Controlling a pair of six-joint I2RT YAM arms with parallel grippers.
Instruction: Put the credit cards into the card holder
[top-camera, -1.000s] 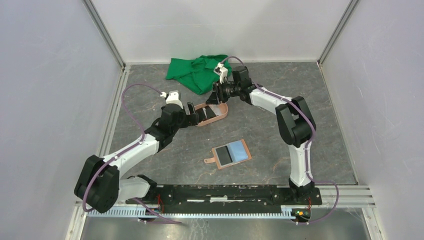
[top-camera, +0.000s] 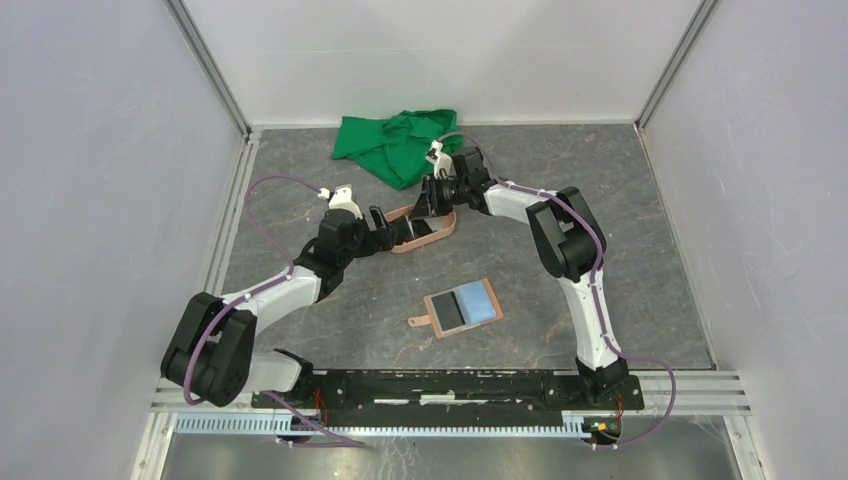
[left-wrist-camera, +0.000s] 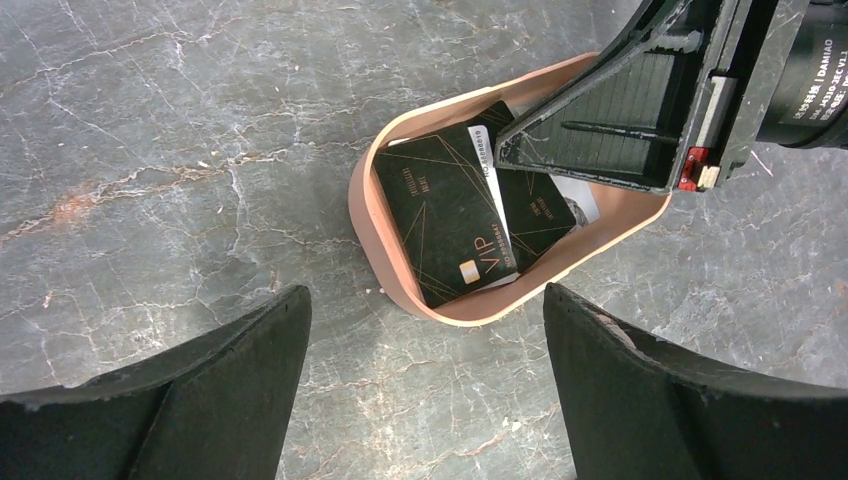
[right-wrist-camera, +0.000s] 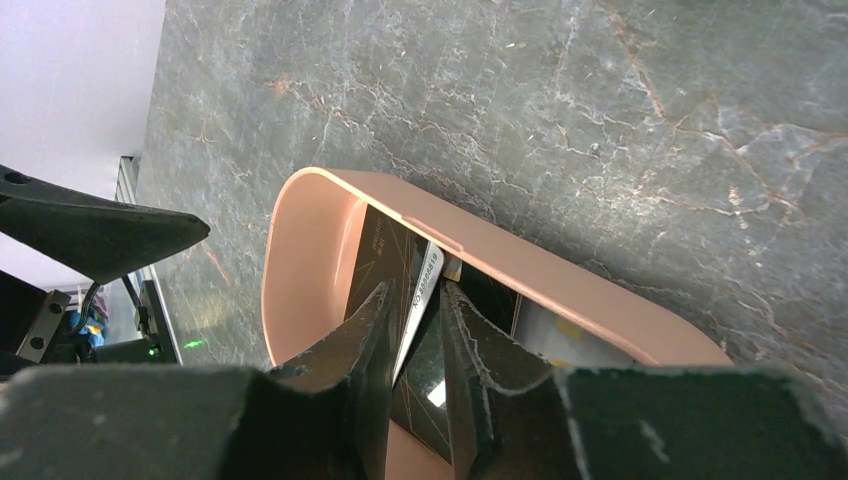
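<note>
A tan oval tray (left-wrist-camera: 375, 235) holds several cards in both wrist views. A black "VIP" card (left-wrist-camera: 440, 215) lies at its left end, overlapping a second black card (left-wrist-camera: 540, 210), and a white card edge (right-wrist-camera: 420, 300) shows between them. Low over the cards, my right gripper is open by a narrow gap, the white edge visible in line with it; contact is unclear. My left gripper is part open at the tray's left side, nothing between its fingers. The card holder (top-camera: 463, 308) lies unfolded nearer the front, with dark and blue panels.
Behind the tray lies a crumpled green cloth (top-camera: 398, 143). Both grippers crowd close around the tray. Clear grey tabletop (top-camera: 590, 320) extends to the right of the card holder.
My right gripper has come down and leftward into the tray over the cards. The left gripper has shifted only slightly. Tray, cloth and card holder look unmoved.
</note>
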